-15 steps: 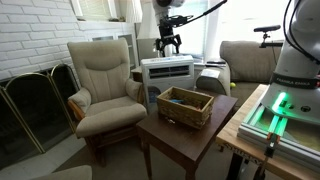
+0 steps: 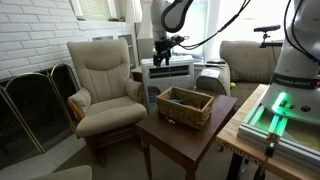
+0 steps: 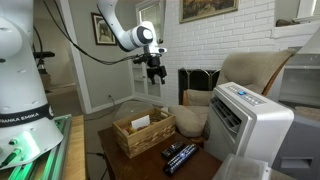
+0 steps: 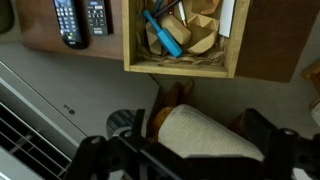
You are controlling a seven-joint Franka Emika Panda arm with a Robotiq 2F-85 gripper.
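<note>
My gripper (image 2: 168,55) hangs high in the air, open with nothing between its fingers. In exterior view 2 it shows as a dark shape (image 3: 156,74) well above and behind the wicker basket (image 3: 145,130). The wrist view has its dark fingers at the bottom edge, spread apart, beyond the basket's rim (image 4: 180,70). Inside that basket lie a blue-handled tool (image 4: 166,37), tan wooden-looking pieces (image 4: 200,32) and a white item (image 4: 226,15). Two dark remotes (image 4: 68,22) lie on the table beside the basket.
The dark brown table (image 2: 175,135) bears the basket. A beige armchair (image 2: 103,85) stands to the left in exterior view 1, and a white boxy appliance (image 3: 238,118) stands past the table in exterior view 2. The beige armchair and a grey appliance lie below the basket in the wrist view.
My arm's wrist has turned and the gripper sits a little lower in exterior view 1. The basket and table have not moved.
</note>
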